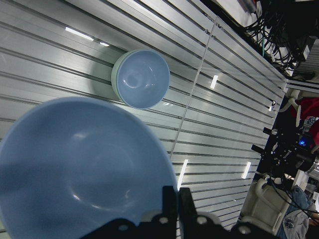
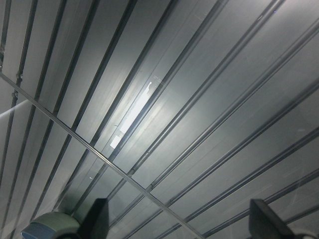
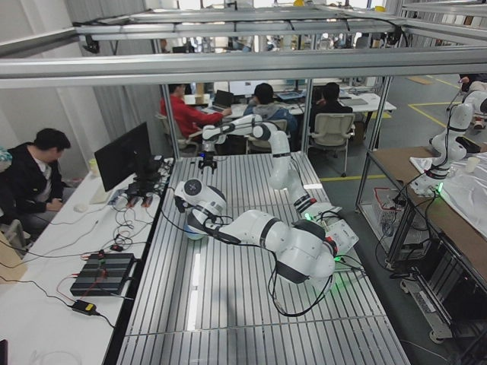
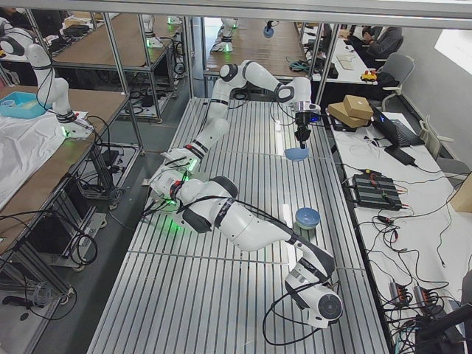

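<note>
In the left wrist view my left gripper is shut on the rim of a large blue bowl (image 1: 79, 159). The camera right view shows this bowl (image 4: 296, 153) hanging below that gripper. A smaller blue bowl (image 1: 142, 77), apparently nested in a pale green one (image 1: 116, 74), sits on the slatted metal table (image 4: 184, 295), beyond the held bowl. My right gripper is open above bare table, nothing between its fingers, with part of the bowls (image 2: 47, 226) at the lower left edge of its view.
Monitor, electronics and cables crowd the white desk (image 3: 61, 327) along one side of the table. A brown bench (image 3: 464, 205) with another arm stands on the other side. Metal frame bars run overhead. Much of the tabletop is clear.
</note>
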